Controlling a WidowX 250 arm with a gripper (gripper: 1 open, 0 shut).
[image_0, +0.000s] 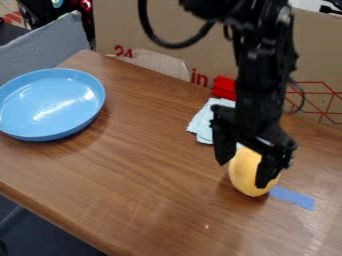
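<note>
My black gripper (251, 152) hangs low on the right of the table, open, its fingers over and around a yellow oval object (251, 180), which it partly hides. Whether the fingers touch it is unclear. A folded pale cloth (202, 122) lies behind the gripper, largely covered by the arm. A red object (225, 86) sits behind the cloth, and a blue plate (51, 100) rests at the left.
A cardboard panel (160, 30) stands along the back. A strip of blue tape (294, 198) lies right of the yellow object. The middle and front of the wooden table (134, 190) are clear.
</note>
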